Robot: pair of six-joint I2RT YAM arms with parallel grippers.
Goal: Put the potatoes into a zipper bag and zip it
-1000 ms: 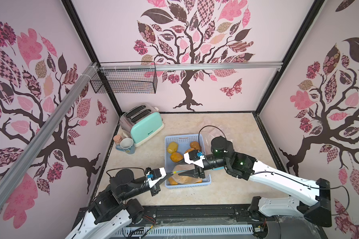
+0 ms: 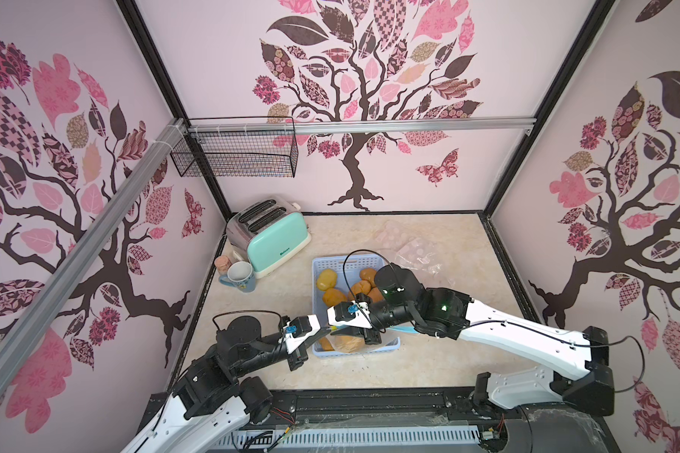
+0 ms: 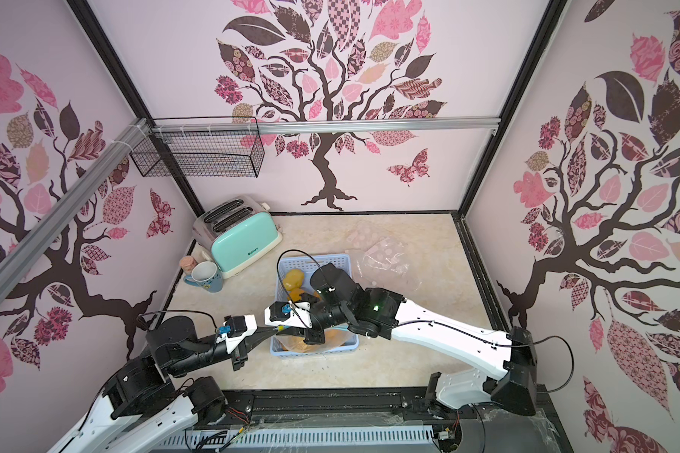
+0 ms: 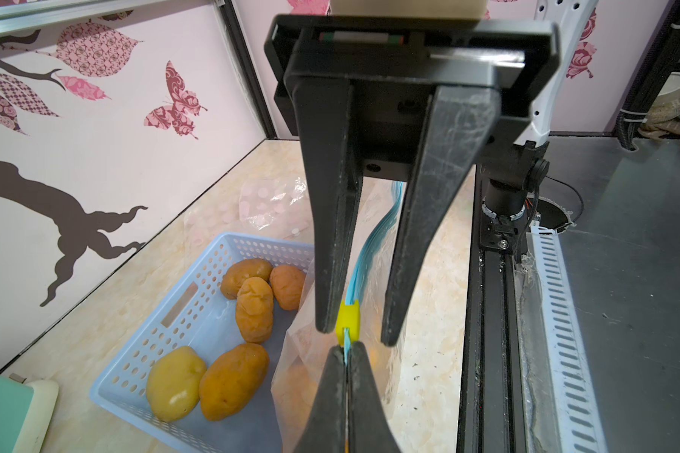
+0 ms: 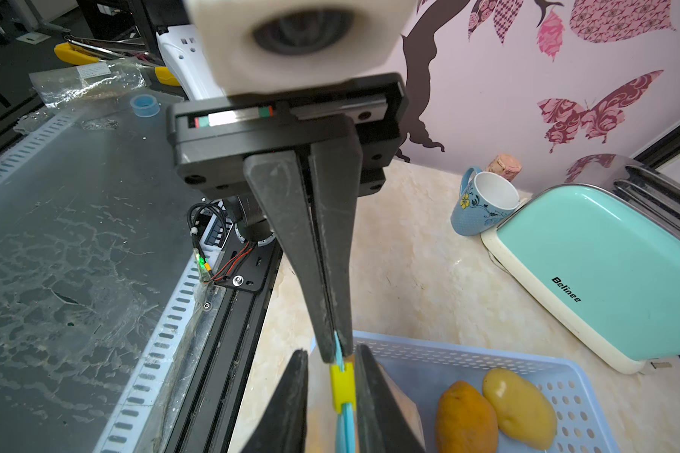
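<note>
A zipper bag [image 4: 294, 377] with a blue zip and yellow slider [image 4: 347, 318] hangs over the blue basket [image 4: 121, 381]. My left gripper is shut on the zip's end beside the slider. My right gripper is part open around the slider, as seen in both wrist views. Several potatoes [image 4: 232, 381] lie in the basket; others show faintly through the bag.
A mint toaster [image 2: 275, 245] and blue mug [image 2: 241, 278] stand at the left. Loose clear bags [image 2: 408, 245] lie at back right. The wire shelf [image 2: 234, 151] hangs above.
My right gripper and arm have moved leftward toward my left gripper, which has shifted very little.
</note>
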